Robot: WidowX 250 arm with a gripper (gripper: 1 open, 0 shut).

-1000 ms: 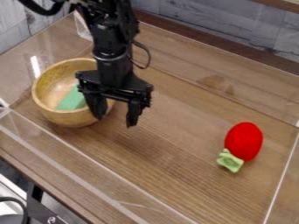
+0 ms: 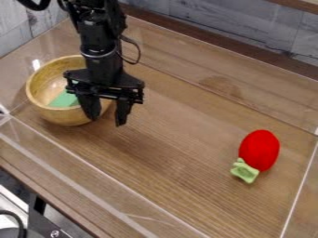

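The black gripper [image 2: 102, 100] hangs over the right part of a yellow-tan bowl [image 2: 44, 85] at the left of the table. A green object [image 2: 63, 99] lies inside the bowl, partly hidden by the bowl's rim and the arm. Nothing is between the fingers. A red object [image 2: 258, 149] with a green top end lies at the right of the table.
The wooden table [image 2: 174, 158] is clear in its middle and front. A raised edge runs along the back, and a wall stands at the far left. Black cables show at the lower left corner.
The arm and gripper have moved a little to the left and up, further over the bowl. The red object has not moved.
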